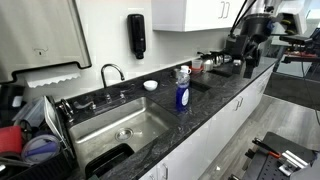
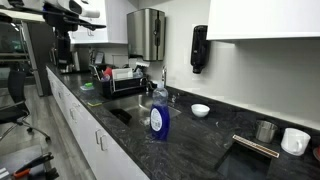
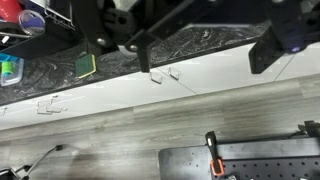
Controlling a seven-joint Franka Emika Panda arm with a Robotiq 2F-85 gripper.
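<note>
At the upper right of exterior view 1, my gripper (image 1: 246, 62) hangs in the air, well above the countertop. Its two dark fingers stand wide apart in the wrist view, so the gripper is open, and between them I see only counter, cabinet front and floor. A blue bottle (image 1: 182, 97) with a white label stands upright on the dark counter to the right of the sink (image 1: 95, 140). Exterior view 2 shows the bottle (image 2: 160, 112) near the counter's front edge, away from the arm.
A white bowl (image 1: 151, 85) sits behind the bottle. Farther along are a metal pot (image 2: 265, 131) and a white mug (image 2: 295, 141). Upper cabinets (image 1: 205, 14) overhang the right side. A green sponge (image 3: 85, 65) lies on the counter. Bare counter (image 2: 185, 150) surrounds the bottle.
</note>
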